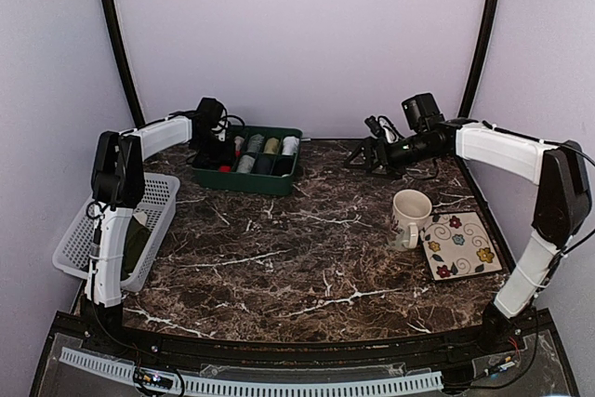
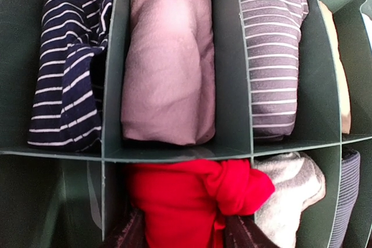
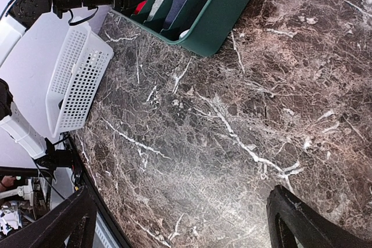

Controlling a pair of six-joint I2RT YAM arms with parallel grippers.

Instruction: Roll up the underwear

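Rolled red underwear (image 2: 177, 201) lies in a front-row compartment of the green divided box (image 1: 244, 181), its knotted end bulging over the right divider. My left gripper reaches down there, partly open. Its fingers (image 2: 131, 233) flank the roll, which fills most of the space between them; their tips show at the bottom edge of the frame. From above, the left arm covers part of that corner of the box. On the other side of the table my right gripper is wide open above the marble, empty.
Several other rolls fill neighbouring compartments, including pink cloth (image 2: 165, 68) and grey-striped cloth (image 2: 270, 56); the front-left compartment is empty. A white basket (image 1: 163, 211) stands left. Right are a mug (image 1: 406, 211) and a flowered tile (image 1: 460, 244). The table's middle is clear.
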